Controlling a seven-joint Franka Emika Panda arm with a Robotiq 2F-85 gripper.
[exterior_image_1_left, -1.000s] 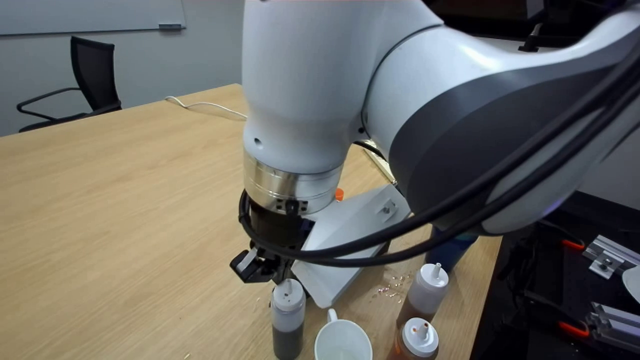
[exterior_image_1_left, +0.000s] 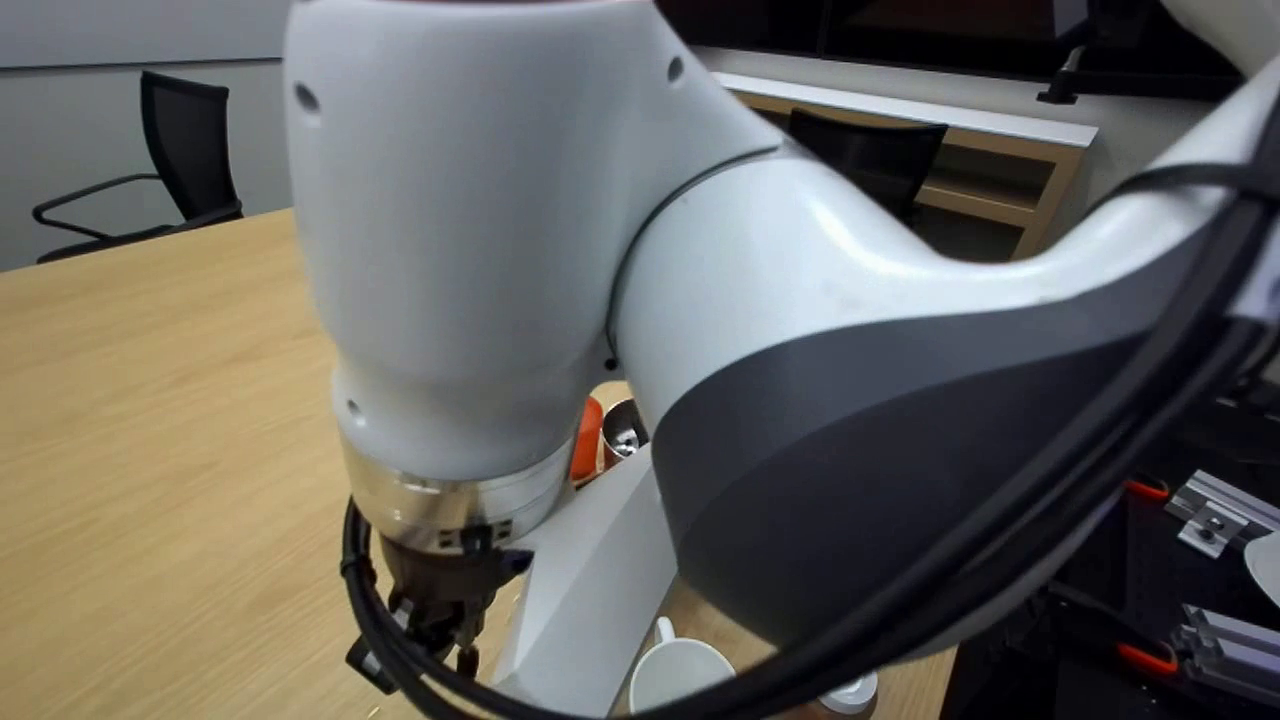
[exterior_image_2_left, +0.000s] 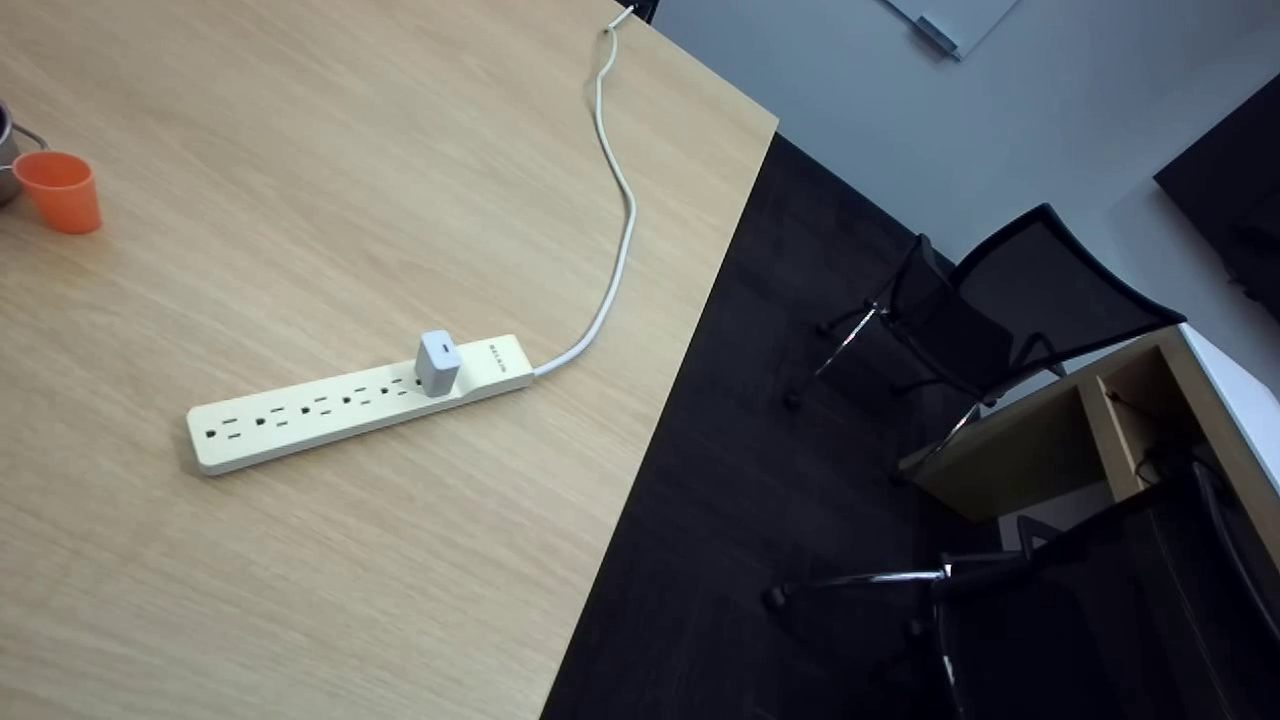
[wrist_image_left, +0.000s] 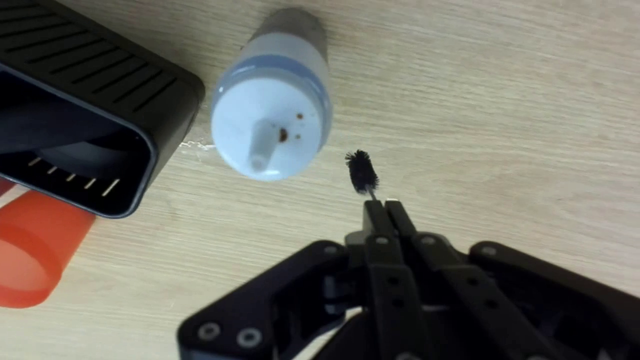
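In the wrist view, my gripper points at the wooden table with its fingers shut. A small black bristle brush (wrist_image_left: 361, 171) sticks out from the fingertips on a thin wire stem that runs between them. Just left of the brush is a squeeze bottle (wrist_image_left: 270, 114) with a white nozzle cap, blue-tinted collar and brown specks on top; the brush is apart from it. Low at the left in exterior view 1, the gripper (exterior_image_1_left: 420, 660) is partly covered by cables, and the brush cannot be made out there.
A black slotted container (wrist_image_left: 114, 78) and an orange cup (wrist_image_left: 36, 252) lie left of the bottle. A white mug (exterior_image_1_left: 681, 670) and a white bottle cap (exterior_image_1_left: 854, 692) are near the arm. The power strip (exterior_image_2_left: 360, 402) holds a plug (exterior_image_2_left: 439, 364). Table right of the brush is clear.
In exterior view 1 the arm has come left and lower. The dark-filled squeeze bottle beside the gripper is now hidden behind the arm, and the orange cup and metal cup behind show more.
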